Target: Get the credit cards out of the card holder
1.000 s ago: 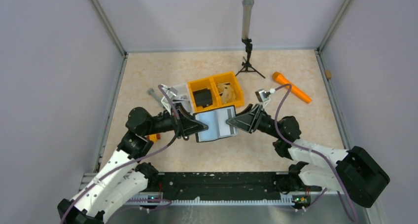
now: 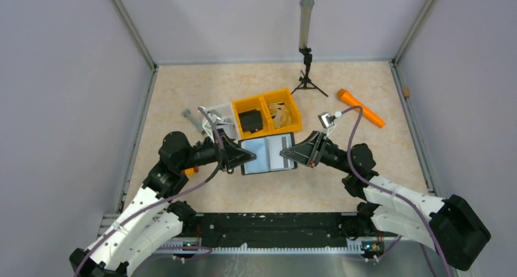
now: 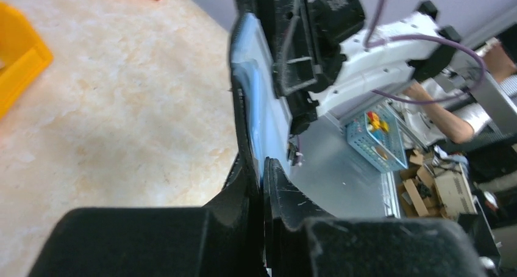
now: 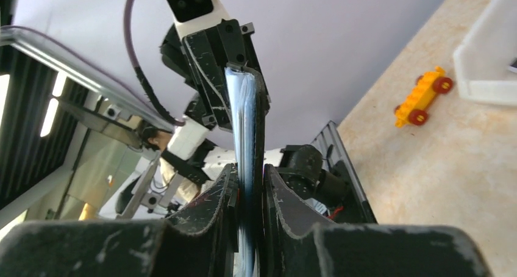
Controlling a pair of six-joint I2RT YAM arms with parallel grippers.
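The card holder [image 2: 268,152], black-edged with light blue and white leaves, is held up between both grippers. My left gripper [image 2: 249,156] is shut on its left side; in the left wrist view the holder [image 3: 263,112] stands edge-on above those fingertips. My right gripper [image 2: 288,152] is at the other side; in the right wrist view its fingers [image 4: 286,204] lie around the holder's edge [image 4: 244,118], and I cannot tell whether they grip it. Separate credit cards cannot be made out.
An orange two-part bin [image 2: 266,98] and white tray [image 2: 222,111] sit behind the grippers. A toy car [image 4: 420,99], an orange cylinder [image 2: 366,111] and a tripod [image 2: 306,79] stand or lie around. The front table middle is clear.
The right arm has moved slightly to the right, and the holder's right part shows a little differently. The left arm is nearly still.
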